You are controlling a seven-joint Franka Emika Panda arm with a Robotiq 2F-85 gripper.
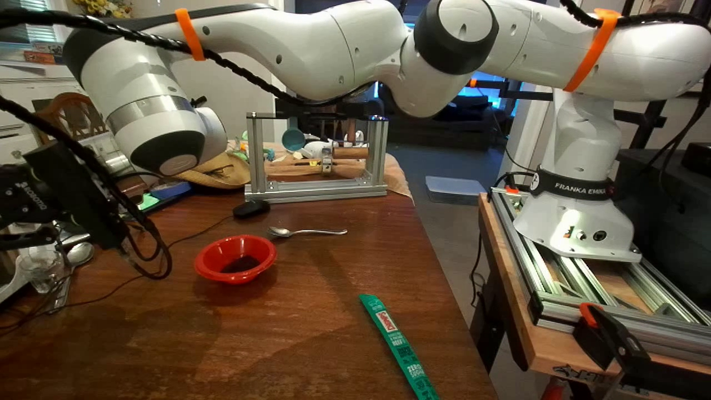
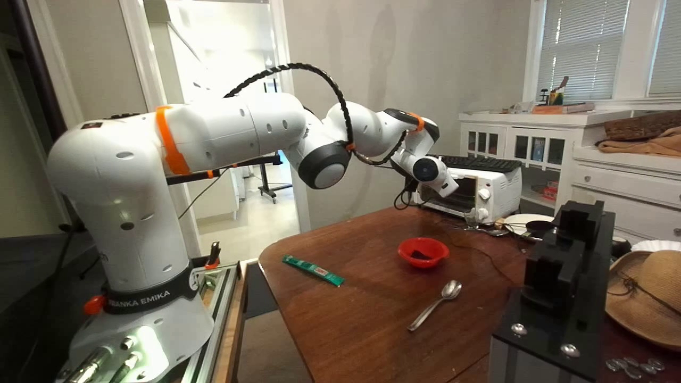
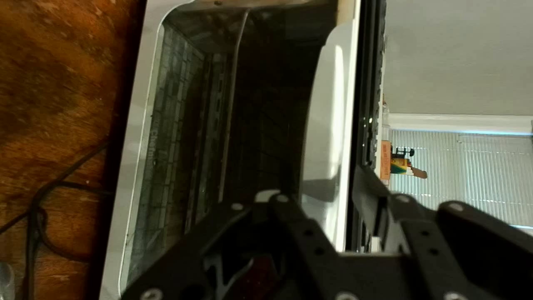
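In the wrist view, a white toaster oven's front fills the middle, with racks visible behind its dark window [image 3: 270, 125] and a pale curved strip, seemingly its handle [image 3: 325, 120], along one edge. My gripper is at the bottom of that view, its dark fingers apart and the pale strip running between them. Whether either finger touches it, I cannot tell. The oven [image 2: 504, 185] stands at the table's far end in exterior view 2, where the arm hides my gripper. At the left edge of exterior view 1, the fingertips fall outside the picture.
A red bowl [image 1: 235, 259] with something dark inside sits on the table near a spoon [image 1: 310, 232] and a green packet [image 1: 397, 346]. A keyboard [image 2: 479, 164] lies on top of the oven. A loose cable [image 3: 37, 210] lies beside the oven. Open tabletop surrounds the packet.
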